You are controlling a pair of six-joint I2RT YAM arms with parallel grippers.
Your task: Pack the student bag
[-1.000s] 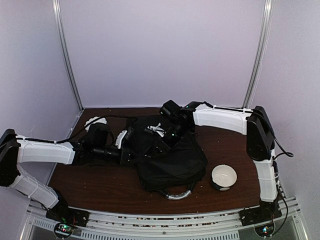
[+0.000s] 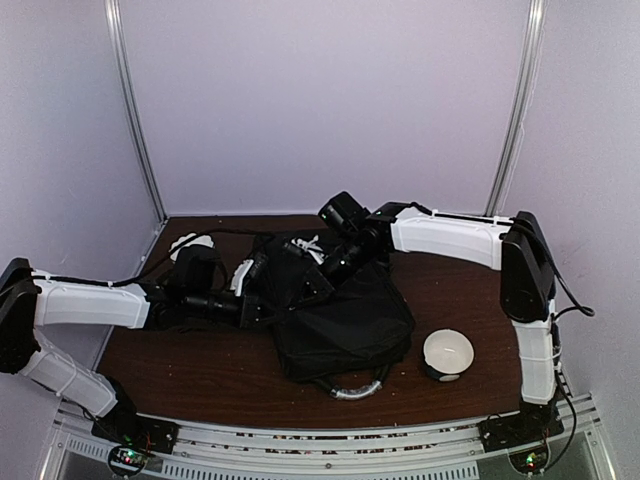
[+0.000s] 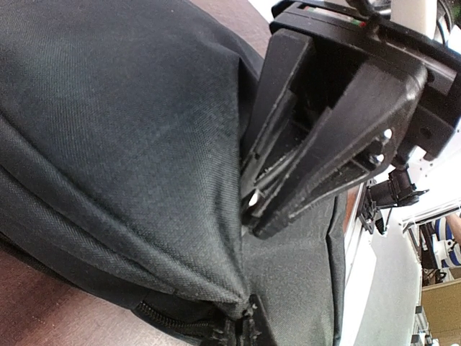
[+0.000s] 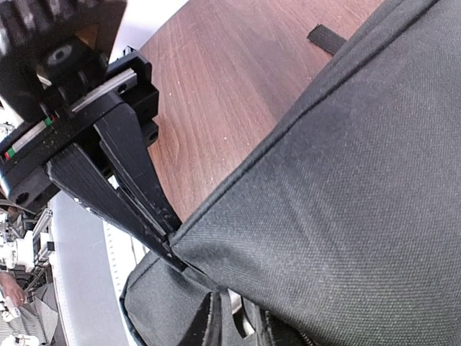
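Observation:
The black backpack [image 2: 340, 335] lies in the middle of the table, handle toward the front. My left gripper [image 2: 255, 315] is shut at the fold beside the zipper [image 3: 166, 321], its tips low in the left wrist view where the fabric bunches. My right gripper is over the bag beside it, its fingertips part apart at the lower edge of the right wrist view, partly hidden by an overhanging fabric flap [image 4: 324, 216]; whether fabric is between them is unclear. In the left wrist view the other gripper's black fingers reach down against the cloth.
A white bowl [image 2: 448, 350] stands at the front right. A white object [image 2: 188, 242] sits behind the left arm at the back left, partly hidden. Bare wood [image 2: 190, 380] shows at the front left.
The left arm and the bag look nearly unchanged.

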